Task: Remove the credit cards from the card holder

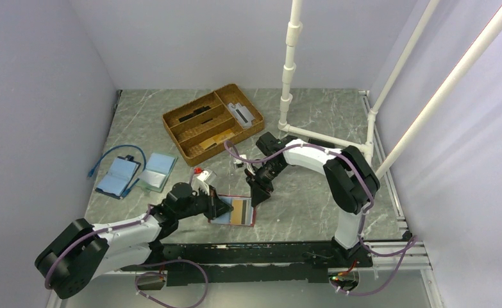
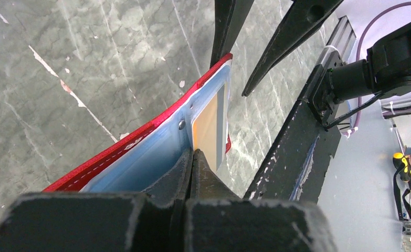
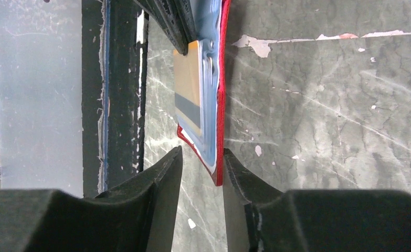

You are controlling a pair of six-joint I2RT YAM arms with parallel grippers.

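The red-edged card holder [image 1: 234, 212] with blue lining and cards [image 3: 186, 86] lies between both grippers. My left gripper is shut on the holder's inner blue sleeve beside the tan card, as far as the left wrist view shows. My right gripper is part open at the holder's outer end, its fingertips either side of the red edge, apparently not closed on it.
A wicker tray [image 1: 190, 135] with compartments stands at the back. Two light blue holders [image 1: 117, 176] lie at the left. White pipe frames stand at the right; the table's front edge is close to the holder.
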